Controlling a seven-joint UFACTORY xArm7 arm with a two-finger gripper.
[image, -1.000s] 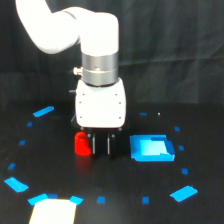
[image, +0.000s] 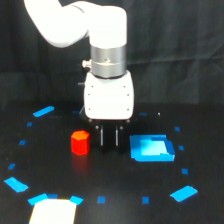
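Observation:
A red block (image: 80, 143) sits on the black table, left of centre. My gripper (image: 109, 143) hangs just to the right of it, pointing down. Its two dark fingers stand apart, and only dark background shows between them. To the right of the gripper lies a blue square tray (image: 152, 137) with a lighter blue inside; no object shows in it. The block and the tray are both in plain view.
Blue tape strips (image: 184, 193) and small blue squares mark the table around the work area. A pale square pad (image: 53, 212) lies at the front left. Open black table lies in front of the gripper.
My gripper has moved right and slightly up in the view, away from the red block, which shows more fully now. Block and tray look unmoved.

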